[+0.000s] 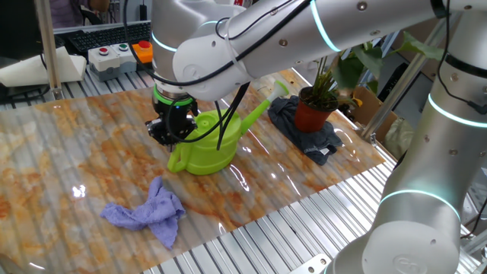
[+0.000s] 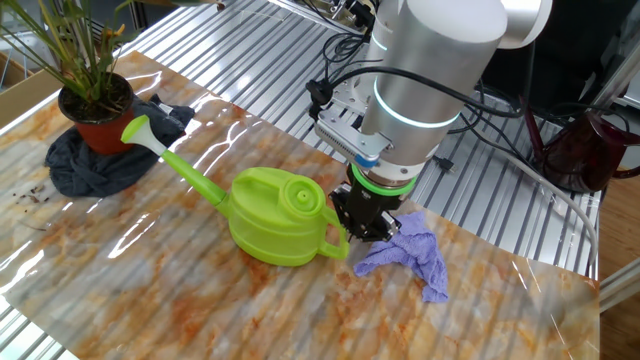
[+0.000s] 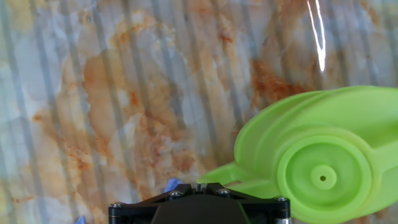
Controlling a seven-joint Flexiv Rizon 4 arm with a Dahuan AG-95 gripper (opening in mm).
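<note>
A lime-green watering can [image 1: 205, 152] stands upright on the marbled sheet, its spout toward the plant. Its lid and body [image 3: 323, 180] fill the lower right of the wrist view. My gripper is low at the handle end of the can, and its fingertips appear together, so it looks shut. The can's handle [image 2: 335, 238] is close beside the gripper [image 2: 368, 228]. Nothing shows clearly between the fingers, and the gripper's body hides part of the handle in the wrist view. A crumpled purple cloth [image 1: 152, 213] lies on the sheet near the gripper.
A potted plant [image 1: 310, 114] stands on a dark cloth [image 1: 323, 141] beyond the spout. A dark red jug [image 2: 585, 150] is at the far side of the slatted metal table [image 2: 240, 55]. Marbled sheet [image 1: 61, 167] lies clear left of the can.
</note>
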